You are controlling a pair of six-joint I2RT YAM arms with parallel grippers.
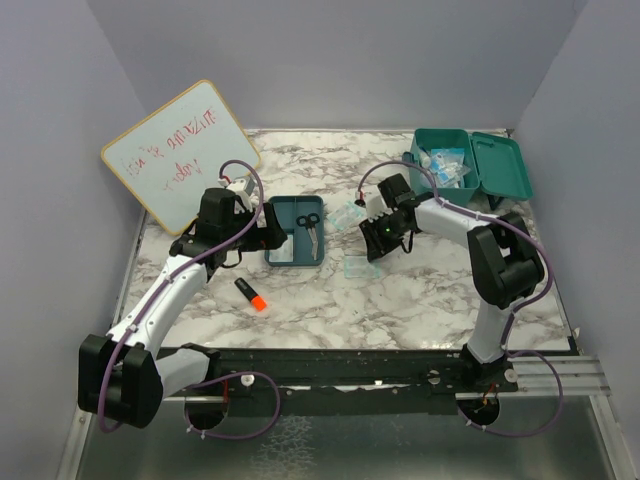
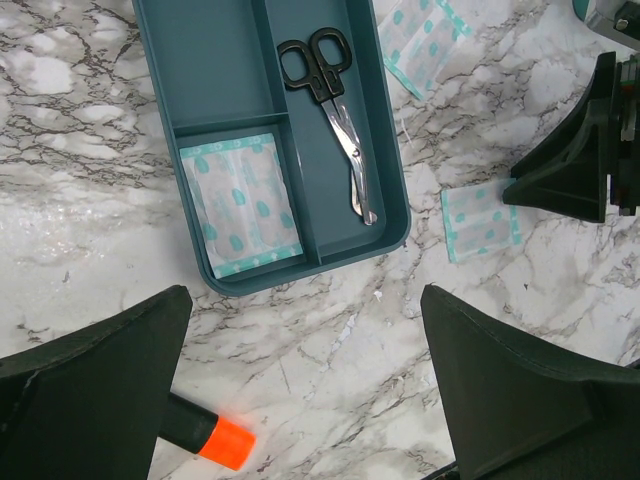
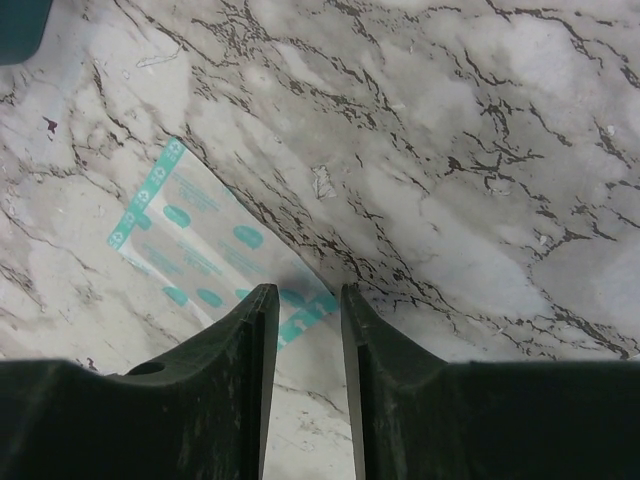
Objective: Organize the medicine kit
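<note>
The teal compartment tray (image 1: 308,258) holds a packet (image 2: 240,205) and black-handled scissors (image 2: 351,150). My left gripper hangs open beside it, nothing between its fingers. A flat white-and-teal packet (image 3: 215,245) lies on the marble, with my right gripper over its corner, fingertips a little apart; whether they touch or grip the packet I cannot tell. Another packet (image 2: 425,45) lies right of the tray.
A green bin (image 1: 456,189) with bags and its lid (image 1: 504,165) stand back right. A black-orange marker (image 1: 250,294) lies front left. A whiteboard (image 1: 170,150) leans at back left. The front right table is clear.
</note>
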